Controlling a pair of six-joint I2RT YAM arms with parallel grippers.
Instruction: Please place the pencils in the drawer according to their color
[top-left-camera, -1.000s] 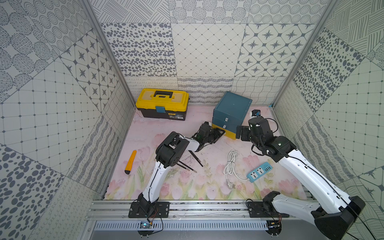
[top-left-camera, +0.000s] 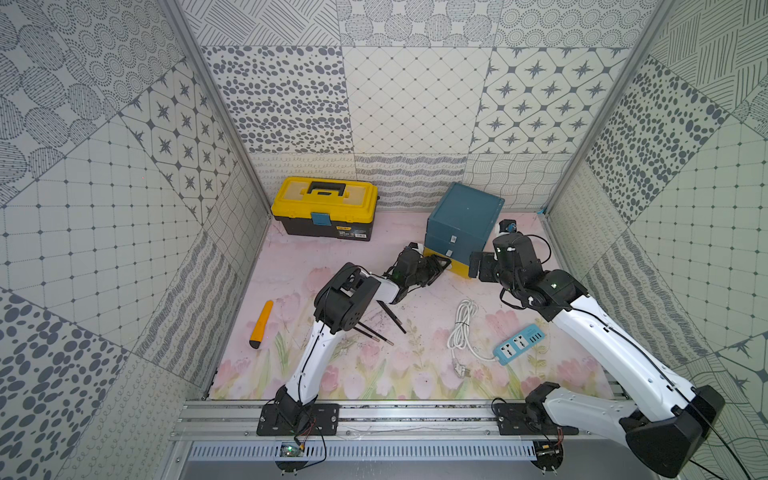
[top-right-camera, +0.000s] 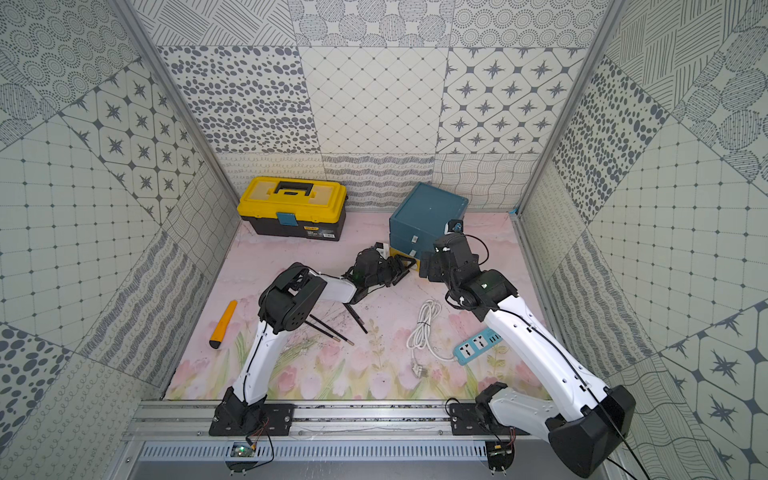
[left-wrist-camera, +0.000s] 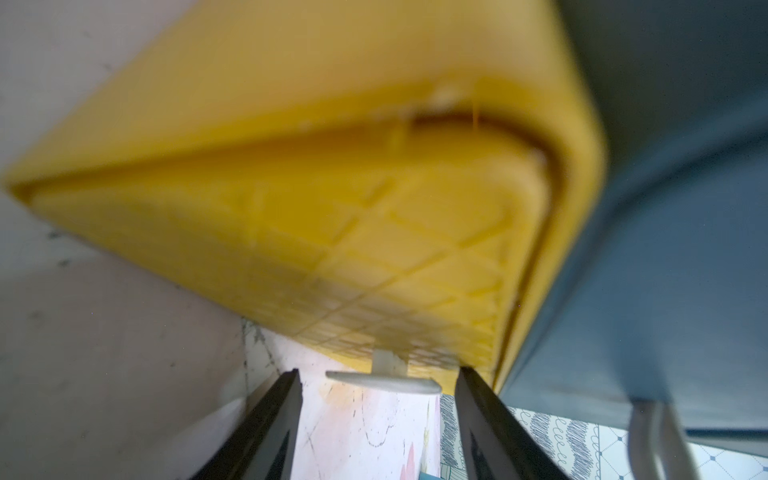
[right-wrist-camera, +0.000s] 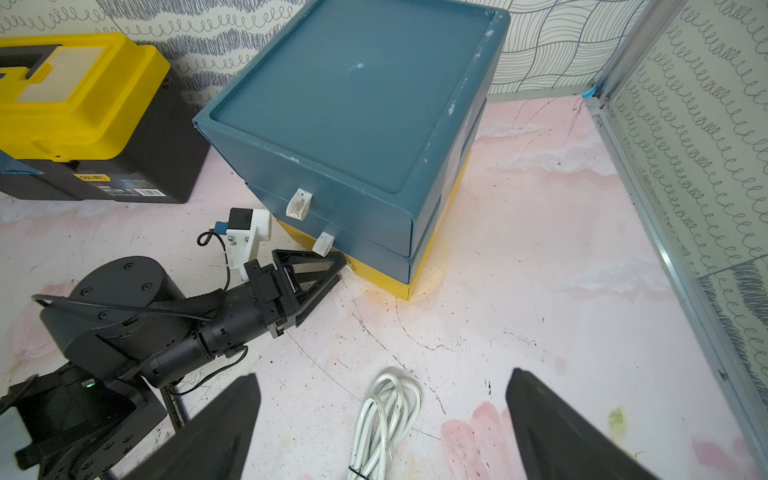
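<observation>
The dark blue drawer cabinet (top-left-camera: 466, 214) stands at the back right, with a yellow bottom drawer (left-wrist-camera: 384, 232). White handles show on its blue drawers. In the left wrist view, the yellow drawer's white handle (left-wrist-camera: 384, 382) lies between the tips of my left gripper, which is part open with a gap on either side. My right gripper is open and empty, hanging in front of the cabinet's right side. Dark pencils (top-left-camera: 392, 317) lie on the table below the left arm, with more thin pencils (top-right-camera: 329, 329) partly hidden by it.
A yellow and black toolbox (top-left-camera: 324, 206) stands at the back left. An orange tool (top-left-camera: 261, 324) lies at the left. A coiled white cable (top-left-camera: 461, 324) and a blue power strip (top-left-camera: 519, 344) occupy the front right. Open floral tabletop lies front centre.
The right arm has shifted slightly to the left since a second ago. Left arm, cabinet and pencils look unmoved in the top left view.
</observation>
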